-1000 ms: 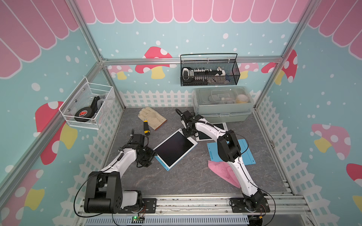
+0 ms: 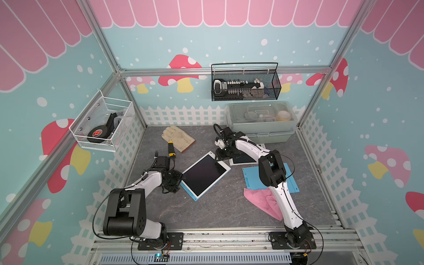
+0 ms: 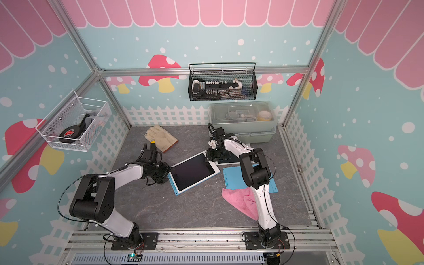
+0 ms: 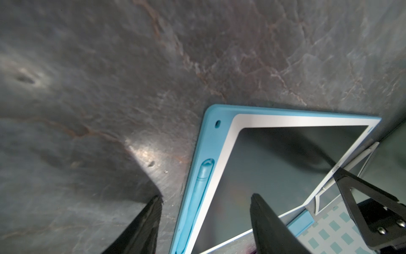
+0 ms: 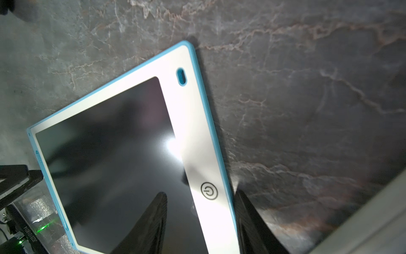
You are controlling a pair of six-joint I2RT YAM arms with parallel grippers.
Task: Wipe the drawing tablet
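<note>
A drawing tablet, blue-backed with white bezel and dark screen, lies diagonally mid-table. My left gripper is open above its left end, where a blue stylus sits in its slot. My right gripper is open at the tablet's far right end, fingers either side of the white bezel near the power symbol. A pink cloth lies to the front right, partly under the right arm.
A second tablet and a blue board lie to the right, a glove and yellow-black tool at back left. A translucent bin fills the back right. The front middle is clear.
My right gripper has shifted slightly rightward along the tablet's far end. The left arm has risen at the elbow, its gripper staying near the tablet's left end.
</note>
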